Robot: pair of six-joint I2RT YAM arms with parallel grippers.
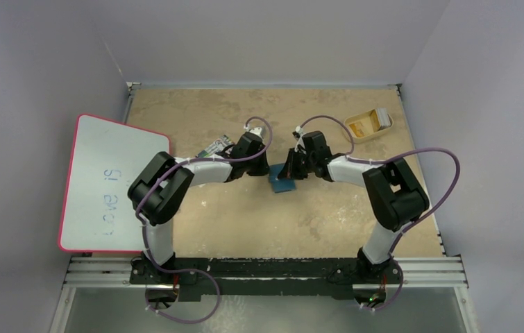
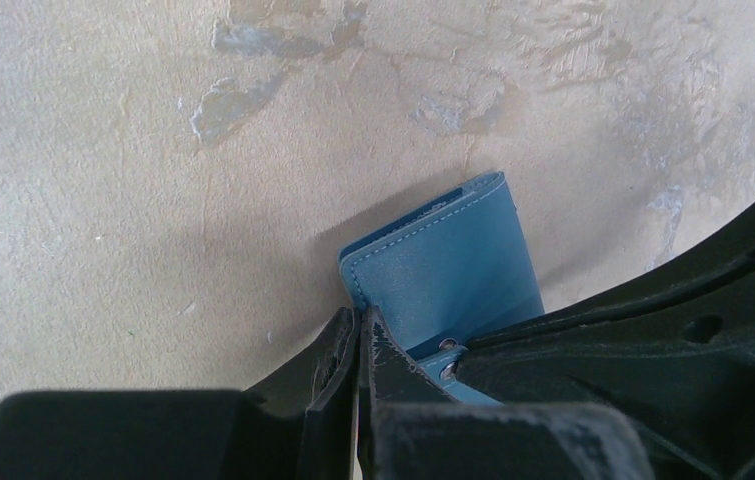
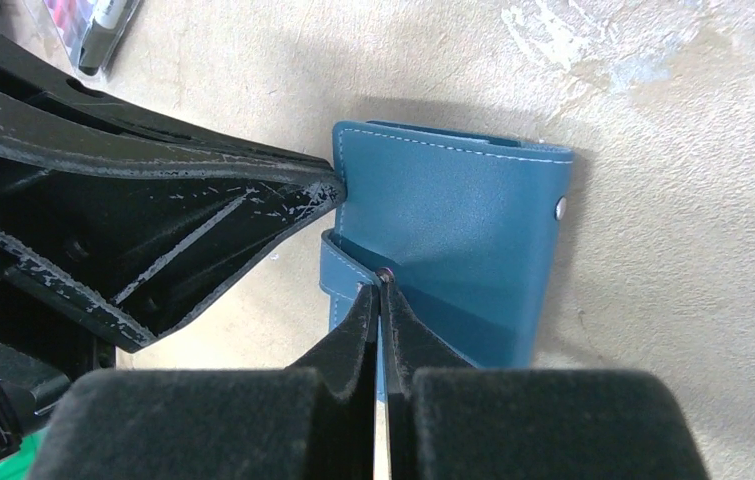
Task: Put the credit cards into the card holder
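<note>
A blue card holder [image 1: 283, 186] with pale stitching lies on the table between the two arms. In the right wrist view its strap [image 3: 348, 268] crosses the body near a metal snap. My right gripper is shut, its tips right at that strap and snap. Whether a thin edge of the strap sits between them is hidden. My left gripper is also shut, with its tips against one side edge of the holder and nothing visible between them. No card shows in either gripper.
At the back right stands a tan tray [image 1: 364, 137] with a pale stack [image 1: 383, 118] and an orange item [image 1: 357, 129] in it. A colourful packet [image 1: 212, 148] lies behind the left arm. On the left is a whiteboard [image 1: 110, 187]. The front table is clear.
</note>
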